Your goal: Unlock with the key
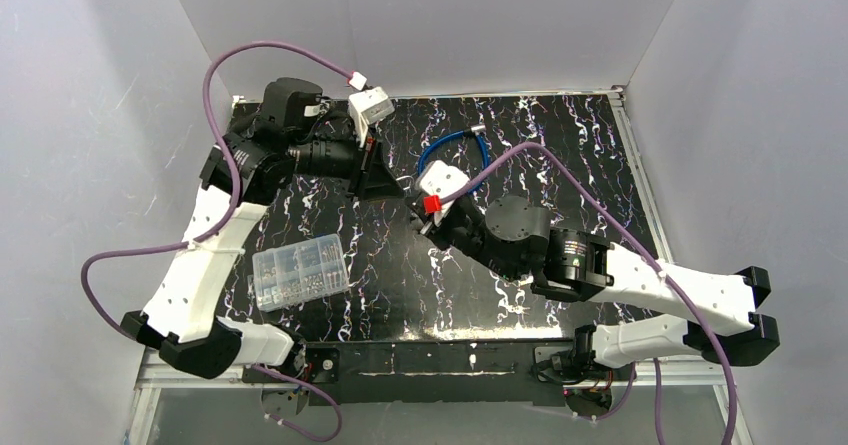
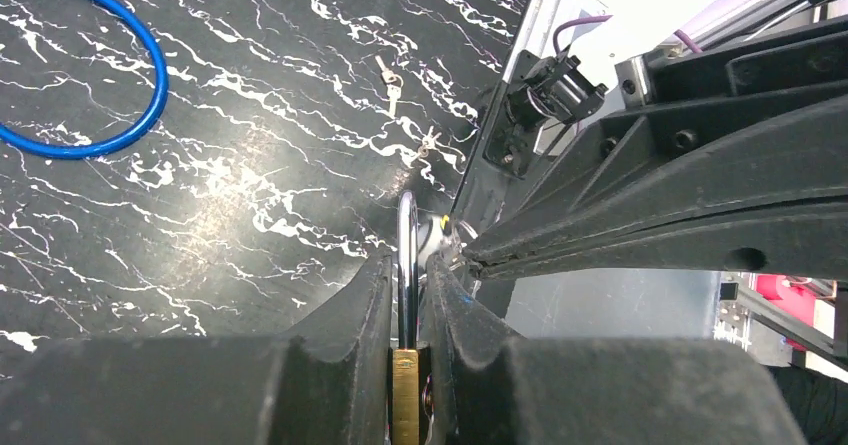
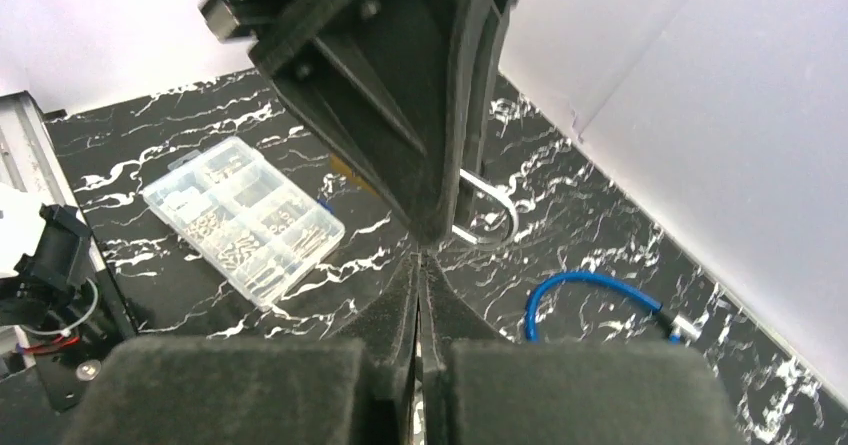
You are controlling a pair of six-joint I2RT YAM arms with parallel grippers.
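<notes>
A padlock with a brass body (image 2: 405, 395) and a steel shackle (image 2: 408, 265) is pinched between the fingers of my left gripper. In the right wrist view its shackle (image 3: 505, 210) sticks out past the left fingers, and a bit of brass shows on their other side. My right gripper is shut, its tips close to the left gripper's. A pale sliver shows in its narrow gap, but I cannot tell if it is a key. The keyhole is hidden. A small key (image 2: 392, 87) and another small key-like piece (image 2: 428, 143) lie on the dark table.
On the marbled table (image 1: 400, 295) a clear compartment box (image 1: 300, 271) with small parts stands at the left. A blue cable (image 1: 430, 153) curls behind the grippers. Grey walls enclose the back and sides. The table's front middle is clear.
</notes>
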